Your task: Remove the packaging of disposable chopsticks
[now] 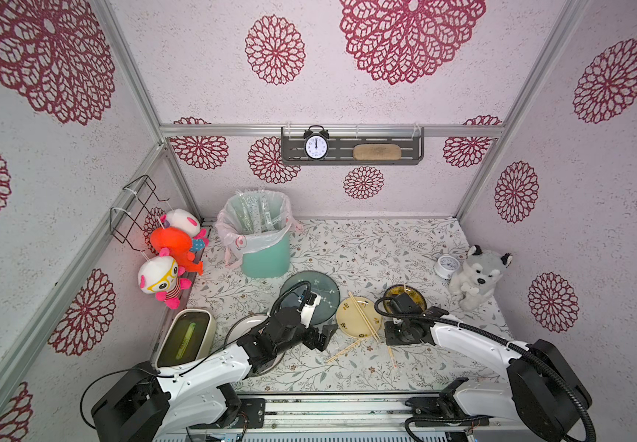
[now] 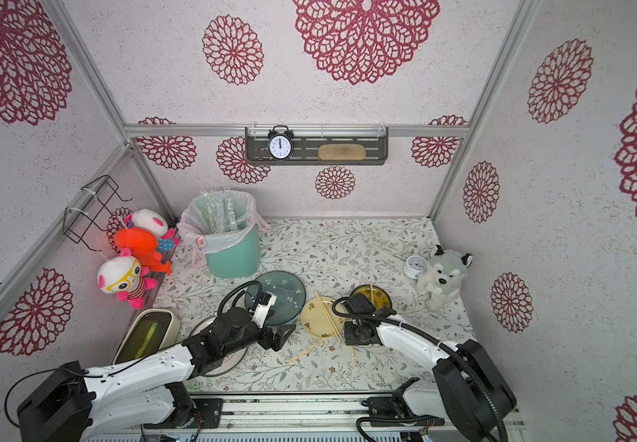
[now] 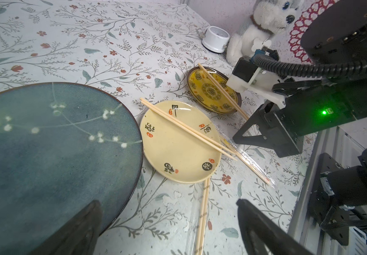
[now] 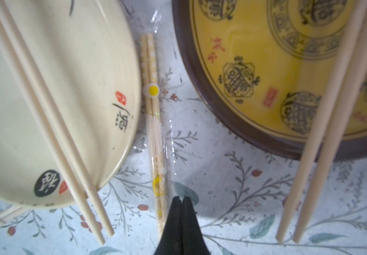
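Between the cream and yellow plates, a pair of chopsticks in a clear wrapper [image 4: 152, 123] lies on the cloth in the right wrist view. My right gripper is shut, its tips meeting with nothing between them, just to the right of the wrapped pair. Another wrapped pair, the lower chopsticks [image 3: 202, 216], reaches toward the front in the left wrist view. My left gripper stands open left of the cream plate, its fingers [image 3: 79, 229] wide apart and empty.
Bare chopsticks [image 3: 183, 126] lie across the cream plate [image 3: 162, 148]; another pair [image 4: 336, 110] rests on the yellow plate [image 4: 251, 114]. A large blue plate [image 3: 56, 170] is left. Clear wrappers fill the lined green bin [image 1: 266, 258] behind. The back right cloth has a white round container and a plush husky on it.
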